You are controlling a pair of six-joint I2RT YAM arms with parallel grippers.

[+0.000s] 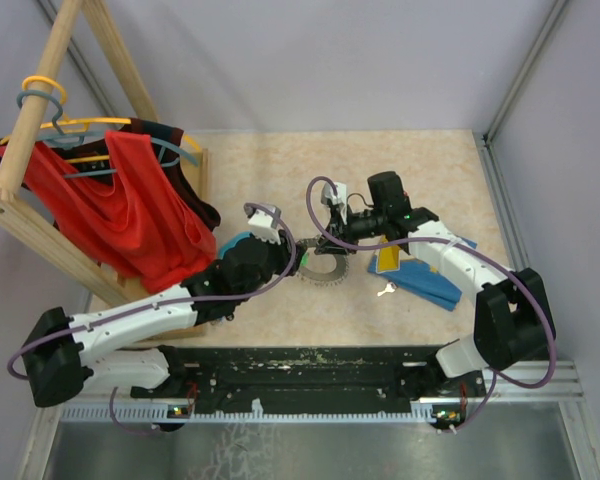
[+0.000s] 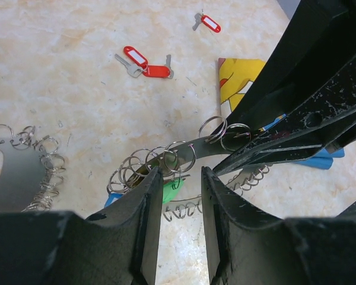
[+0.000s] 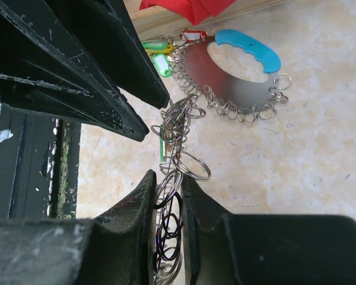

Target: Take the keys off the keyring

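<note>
A chain of wire keyrings (image 3: pixel 173 136) on a curved metal strip is held by my right gripper (image 1: pixel 325 240), which is shut on it. My left gripper (image 1: pixel 290 255) is just left of it; in the left wrist view its fingertips are part open, close to the rings (image 2: pixel 178 157). In the right wrist view the left fingertips (image 3: pixel 155 116) stand apart beside the ring cluster. A green key tag (image 2: pixel 172 191) hangs behind the rings. Red-tagged keys (image 2: pixel 156 71) lie on the table.
Another ring holder with a blue handle (image 3: pixel 246 44) lies by more tagged keys. A yellow bag (image 2: pixel 237 77) and blue cloth (image 1: pixel 425 285) lie at right. A red-garment rack (image 1: pixel 150 200) stands at left; the back table is clear.
</note>
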